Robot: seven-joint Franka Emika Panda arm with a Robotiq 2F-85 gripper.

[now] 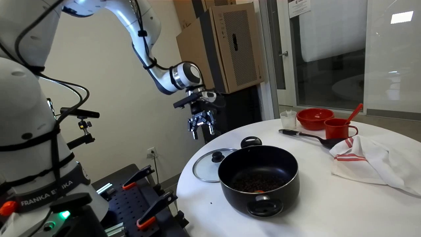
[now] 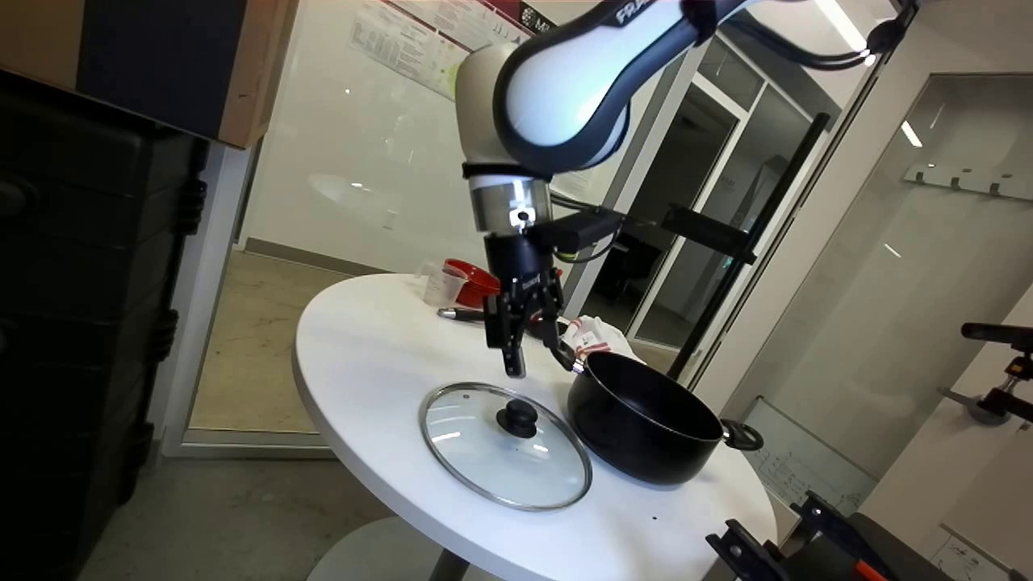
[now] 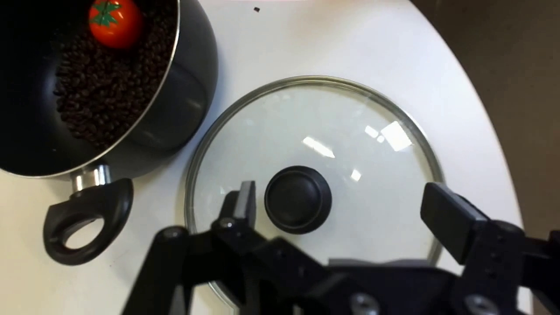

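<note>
Flat on the white table lies a glass lid (image 3: pixel 362 220) with a steel rim and a round black knob (image 3: pixel 297 199). Beside it is a black pot (image 1: pixel 258 177), uncovered, with dark beans (image 3: pixel 107 86) and a red tomato (image 3: pixel 115 22) inside. My gripper (image 1: pixel 203 133) is raised in the air near the lid's side of the table, clear of both lid and pot. Its fingers are spread wide and nothing is between them; in the wrist view the knob appears below, closer to the left finger (image 3: pixel 244 207).
Farther back on the table (image 1: pixel 319 193) are red bowls (image 1: pixel 314 118), a clear cup (image 1: pixel 288 119), a red mug (image 1: pixel 338 128), a black ladle (image 1: pixel 309 136) and a white towel (image 1: pixel 371 162) with red stripes. The front right of the tabletop is bare.
</note>
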